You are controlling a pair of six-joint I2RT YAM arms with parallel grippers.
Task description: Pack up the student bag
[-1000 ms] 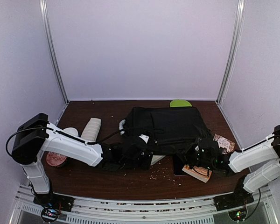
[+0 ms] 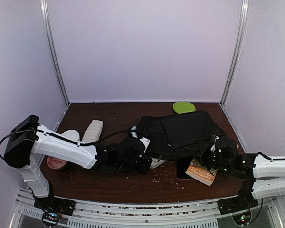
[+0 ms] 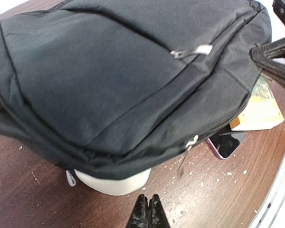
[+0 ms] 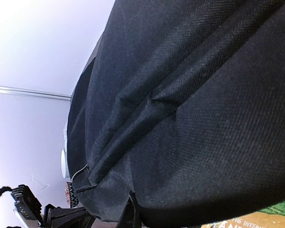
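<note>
The black bag (image 2: 180,133) lies across the middle right of the table, its fabric filling much of both wrist views. My right gripper is shut on the bag's edge at its front right. At the bag's front left, my left gripper is shut, with nothing showing between its fingers, just clear of the fabric. A white object (image 3: 116,184) pokes out from under the bag. Partly beneath the bag's front edge lies a dark phone (image 3: 226,141). The orange book (image 2: 201,172) rests beside it, partly covered by my right gripper.
On the left stand a white cylindrical case (image 2: 92,131) and a red patterned bowl (image 2: 57,163), partly behind the left arm. A green disc (image 2: 184,107) sits behind the bag. Small crumbs (image 2: 168,176) are scattered on the front table. The back left is clear.
The bag has shifted to the right and turned slightly, covering more of the patterned item at the right. My right gripper moved right and slightly back with it; the left moved slightly left.
</note>
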